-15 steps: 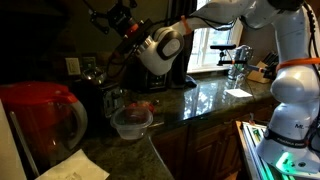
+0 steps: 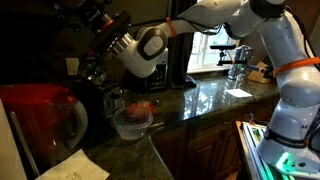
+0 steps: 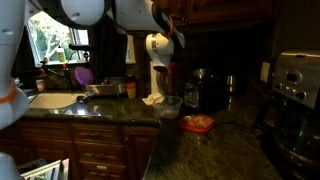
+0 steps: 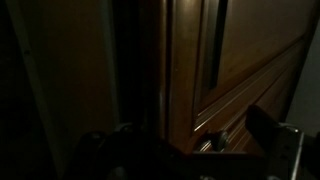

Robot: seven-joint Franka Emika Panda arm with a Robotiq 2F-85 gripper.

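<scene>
High at the upper left of exterior view 1, my gripper (image 2: 88,18) is raised above the counter, its dark shape blending into the background. In the wrist view, the dark fingers (image 4: 265,128) stand apart at the bottom of the picture, so the gripper is open. A brown wooden cabinet door (image 4: 255,55) fills the right of that view, and a small shiny knob-like piece (image 4: 215,140) shows low between the fingers. The picture is too dark to tell whether anything touches it.
Below the arm, the counter holds a clear bowl (image 2: 132,122), a red dish (image 3: 197,123), a black toaster-like appliance (image 3: 207,92) and a white cloth (image 2: 75,167). A coffee maker (image 3: 295,105) stands at right. Upper cabinets (image 3: 215,10) hang overhead. The front counter is mostly clear.
My gripper and forearm have moved left in exterior view 1, staying high near the top edge. The things on the counter have not moved.
</scene>
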